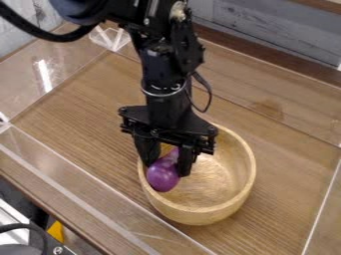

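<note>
A pale yellow bowl rests on the wooden table in the lower middle. Inside it, toward its left side, is a round purple object. My black gripper reaches down into the left of the bowl, its fingers around the top of the purple object and apparently shut on it; the exact contact is partly hidden.
Bare wooden table surrounds the bowl, with free room to the left and right. A raised wall runs along the back. Cables and a white area with something yellow lie beyond the table's lower-left edge.
</note>
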